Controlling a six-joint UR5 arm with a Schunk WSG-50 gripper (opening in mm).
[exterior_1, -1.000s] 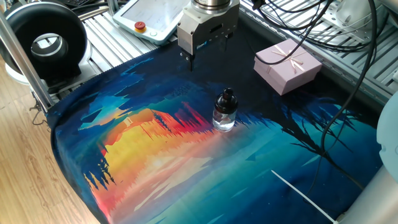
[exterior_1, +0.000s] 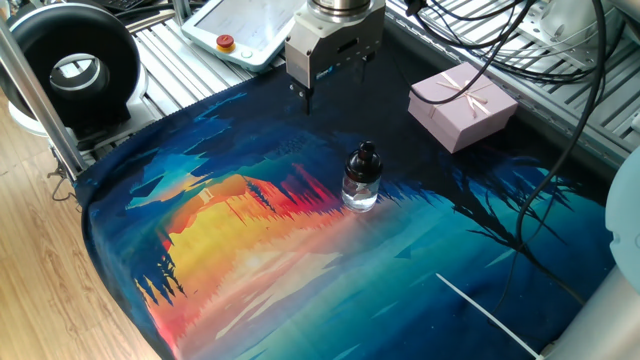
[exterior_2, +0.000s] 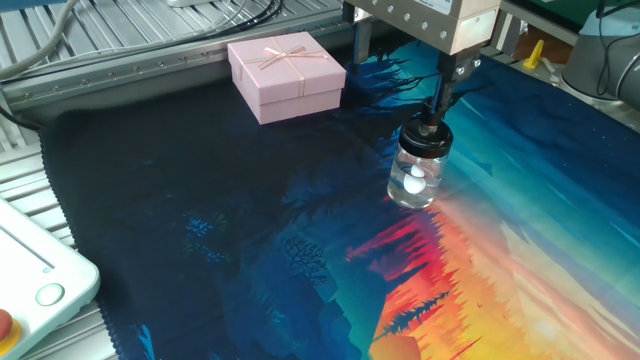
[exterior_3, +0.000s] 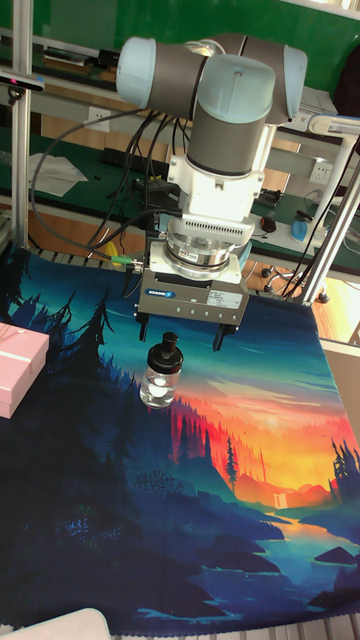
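Observation:
A small clear glass bottle (exterior_1: 361, 186) with a black dropper-like cap stands upright on the printed cloth, and something pale shows inside it. My gripper (exterior_1: 335, 88) hangs above the cloth, apart from the bottle, with its fingers spread wide and nothing between them. From exterior view 2, one finger (exterior_2: 444, 80) overlaps the cap of the bottle (exterior_2: 416, 176) in line of sight. Exterior view 3 has the gripper (exterior_3: 180, 338) with both fingers pointing down, and the bottle (exterior_3: 158, 386) showing just below and between them in the picture.
A pink gift box (exterior_1: 462, 108) with a ribbon bow sits near the cloth's edge. The tablet-like pendant (exterior_1: 243, 30) with a red button lies outside the cloth. Black cables (exterior_1: 560, 170) cross beside the box. Much of the cloth (exterior_1: 300, 270) is bare.

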